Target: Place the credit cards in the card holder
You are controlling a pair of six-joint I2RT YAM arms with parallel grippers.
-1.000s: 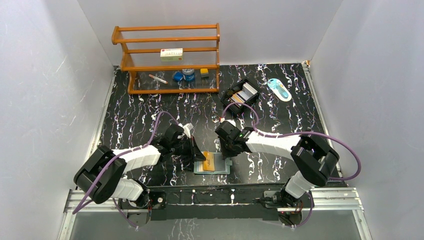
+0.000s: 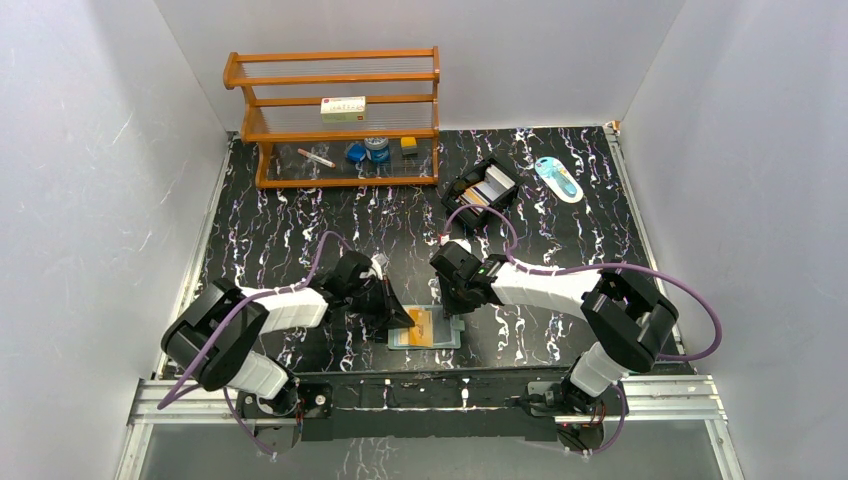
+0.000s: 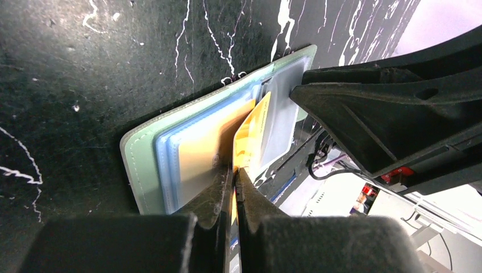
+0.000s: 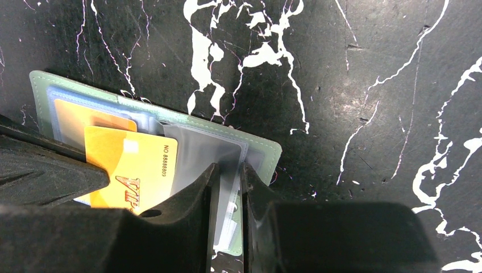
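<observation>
The pale green card holder (image 2: 398, 339) lies opened out at the table's front edge, with blue-edged clear pockets. One orange card (image 4: 94, 116) sits in its left pocket. A yellow card (image 4: 136, 165) with a printed number lies tilted across the holder's middle, beside the right clear pocket (image 4: 202, 149). My left gripper is shut on that card's left edge, which runs up between the fingertips. On the right, my right gripper is shut on the clear pocket's edge. Whether the card's leading edge is inside that pocket, I cannot tell.
Behind the arms stands a black box (image 2: 482, 188) of several cards. A blister pack (image 2: 559, 179) lies to its right, and a wooden rack (image 2: 345, 182) with small items is at the back left. The table between rack and arms is mostly clear.
My left arm has shifted slightly, its elbow moving right and its gripper a little toward the right with the yellow card. The right arm and the holder look unmoved.
</observation>
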